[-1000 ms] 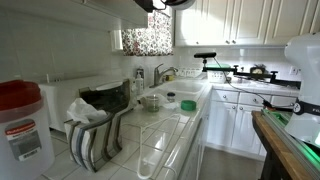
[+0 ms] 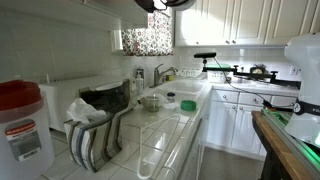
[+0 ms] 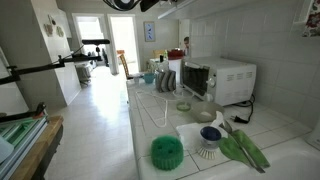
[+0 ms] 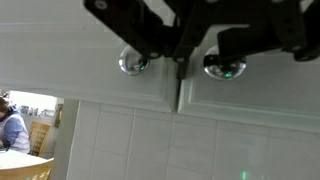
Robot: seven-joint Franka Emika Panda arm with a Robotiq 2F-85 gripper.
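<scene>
Dark and blurred, my gripper reaches down from the top of the wrist view, in front of two white cabinet doors. One round clear knob (image 4: 132, 60) is to its left and another knob (image 4: 224, 64) to its right. The fingertips are near the gap between the doors; whether they touch anything cannot be seen. How far the fingers stand apart is unclear. In exterior view 1 only part of the arm (image 2: 160, 4) shows at the top edge, by the upper cabinet.
Below is a counter with a red-lidded container (image 2: 22, 125), a grey rack (image 2: 97, 138), a toaster oven (image 2: 110, 97) and a small glass jar (image 2: 152, 103). A green scrubber (image 3: 167, 152), a brush (image 3: 208, 140) and a green cloth (image 3: 243, 148) lie near the sink end.
</scene>
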